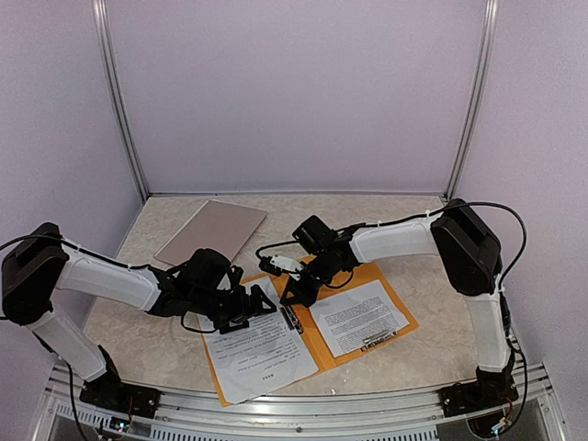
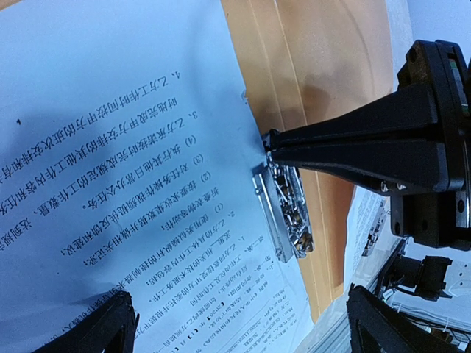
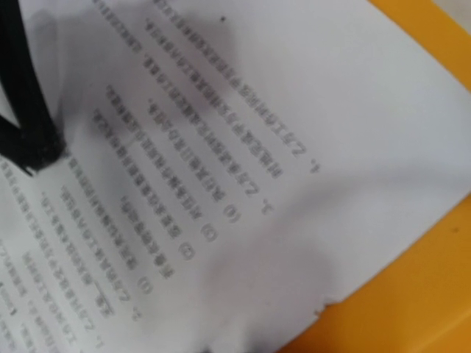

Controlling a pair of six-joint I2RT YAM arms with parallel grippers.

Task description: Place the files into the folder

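Note:
An orange folder (image 1: 404, 316) lies open. A printed sheet (image 1: 257, 363) covers its left side, a second sheet (image 1: 354, 317) its right side, under a clip at the front. Near the spine, a metal clip (image 2: 283, 213) sits at the edge of the left sheet. My right gripper is shut at that clip's upper end; I cannot tell whether anything thin is between its fingertips. My left gripper is open over the left sheet, its two fingers at the bottom of the left wrist view.
A pinkish board (image 1: 209, 230) lies at the back left. The bare table (image 1: 386, 216) is otherwise free at the back and far right. Both arms are close together over the folder.

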